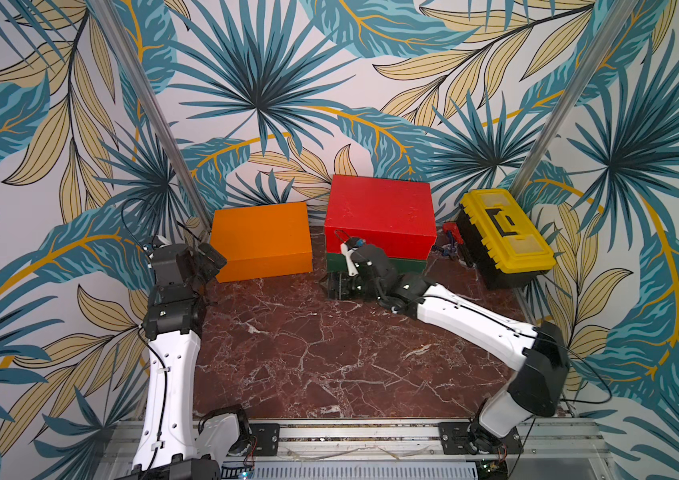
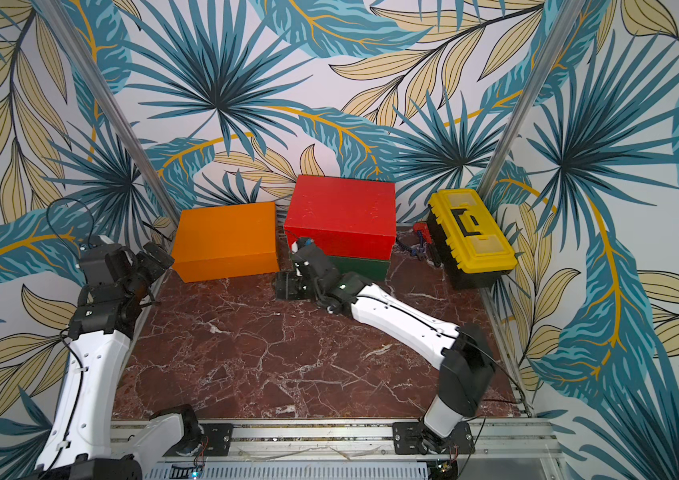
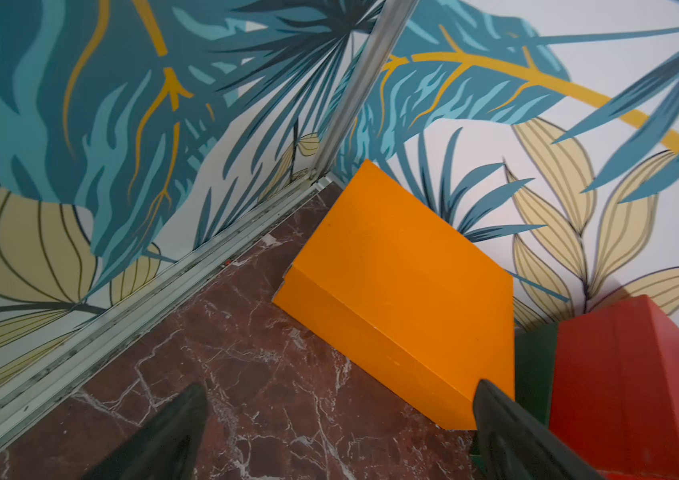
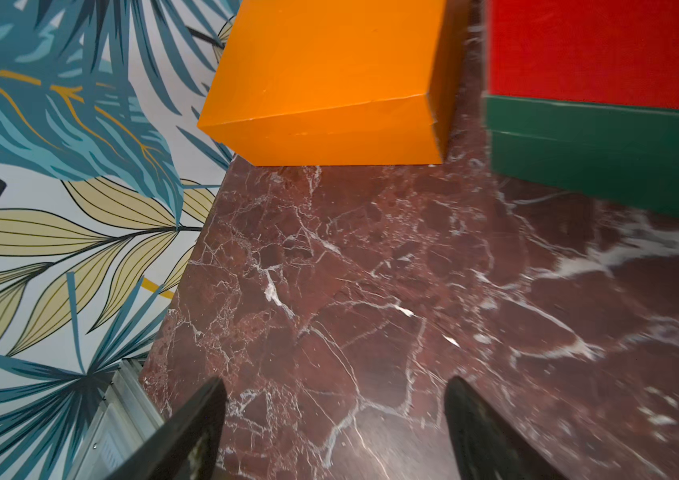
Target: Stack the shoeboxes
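Note:
A red shoebox (image 1: 379,204) rests on a green shoebox (image 4: 603,160) at the back centre. An orange shoebox (image 1: 261,232) lies flat on the table just left of that stack. My left gripper is at the left, raised beside the orange box, open with nothing between its fingers. My right gripper is in front of the stack's left part, with its fingers apart over bare marble and nothing between them; the right wrist view shows the orange and green boxes ahead of it.
A black and yellow toolbox (image 2: 471,236) stands at the back right, with red tools (image 1: 451,238) beside it. The marble table (image 1: 315,360) is clear across the front and middle. Metal rails (image 3: 115,328) edge it.

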